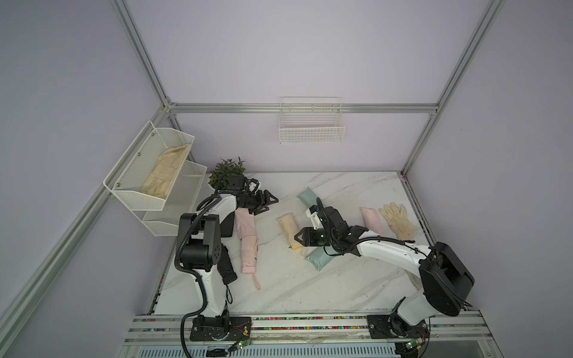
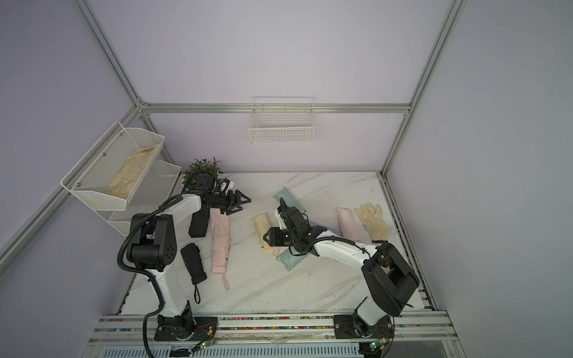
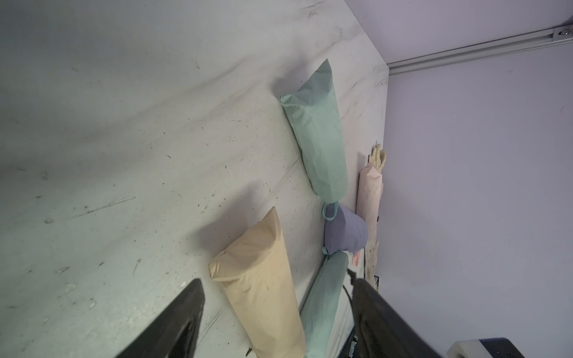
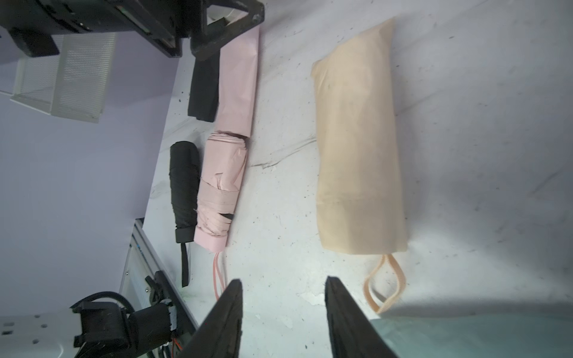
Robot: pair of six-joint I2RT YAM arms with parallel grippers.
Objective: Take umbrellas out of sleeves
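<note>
A beige sleeved umbrella (image 4: pixel 359 149) lies on the table with its loop toward my right gripper, whose fingers are parted with nothing between them. My left gripper is open and empty, on the far side of the beige umbrella's closed sleeve end. Two green sleeved umbrellas lie beyond it: a far one (image 3: pixel 319 140) and a near one (image 3: pixel 328 304), with a purple one (image 3: pixel 346 229) between them. At the left are a bare pink umbrella (image 4: pixel 220 185) beside its sleeve (image 4: pixel 237 89) and a bare black umbrella (image 4: pixel 185 185) near its black sleeve (image 4: pixel 204 89).
A pink sleeved umbrella (image 2: pixel 347 223) and a beige glove (image 2: pixel 373 222) lie at the right. The potted plant (image 1: pixel 223 173) and white shelf baskets (image 1: pixel 152 173) stand at the left. Bare table (image 1: pixel 280 286) shows in front.
</note>
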